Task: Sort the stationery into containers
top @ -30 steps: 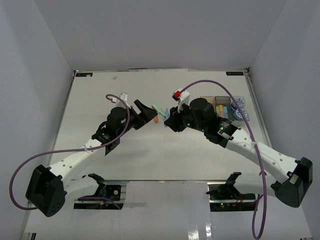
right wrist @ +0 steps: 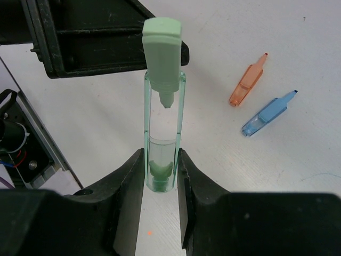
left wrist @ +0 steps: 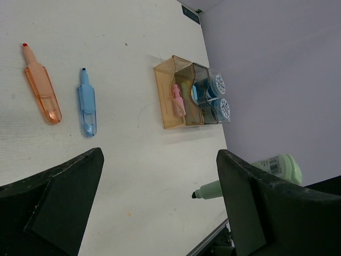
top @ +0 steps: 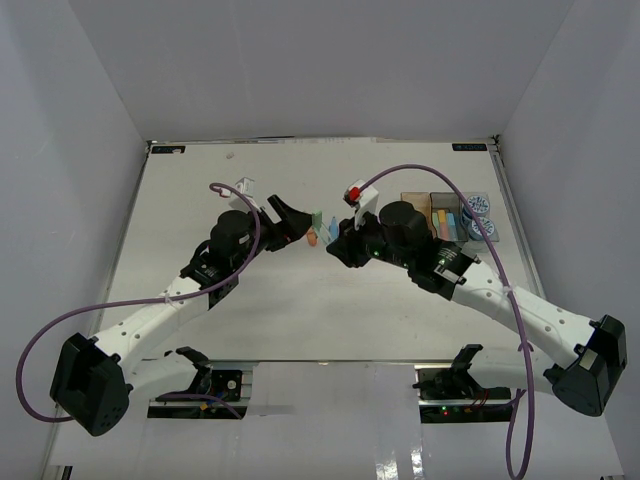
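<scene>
A green marker with a clear section (right wrist: pixel 162 117) stands upright in the right wrist view. My right gripper is shut on the clear lower part. Its light green upper end (right wrist: pixel 161 45) is in front of a black finger of my left gripper. In the left wrist view my left gripper is open with nothing between its fingers. The green marker (left wrist: pixel 210 190) shows there beyond its right finger, which hides the middle. An orange marker (left wrist: pixel 41 88) and a blue marker (left wrist: pixel 87 104) lie apart on the table.
A divided container (left wrist: pixel 165 98) stands to the right, holding a pink item (left wrist: pixel 178 100) and other pieces. Two round blue-and-white things (top: pixel 480 204) adjoin it. Clear white table (top: pixel 300 310) spreads in front of the grippers.
The green marker's upper end has shifted right, and the marker looks steeper from above. My left gripper has moved slightly left; the right arm has barely moved.
</scene>
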